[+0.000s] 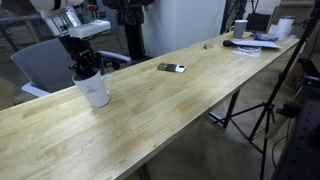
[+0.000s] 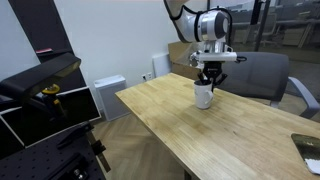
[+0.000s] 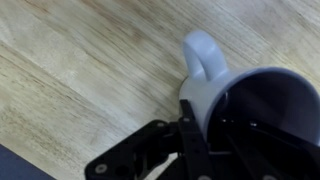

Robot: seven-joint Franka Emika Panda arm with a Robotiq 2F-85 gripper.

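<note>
A white mug [image 1: 94, 91] with a dark inside is upright on the pale wooden table, or very close above it. In the wrist view the mug [image 3: 207, 88] shows its handle [image 3: 203, 55] toward the top and its wide rim facing me. My gripper [image 1: 88, 72] comes down at the mug's rim from above, and its black fingers hide part of the opening. It is shut on the mug's wall, as far as the wrist view shows. From the second exterior view the mug [image 2: 203, 95] sits under the arm near the table's far edge.
A dark phone-like object [image 1: 171, 67] lies farther along the table. Papers and cups [image 1: 251, 42] crowd the far end. Grey chairs [image 1: 62, 65] stand behind the table. The wood between mug and phone is bare.
</note>
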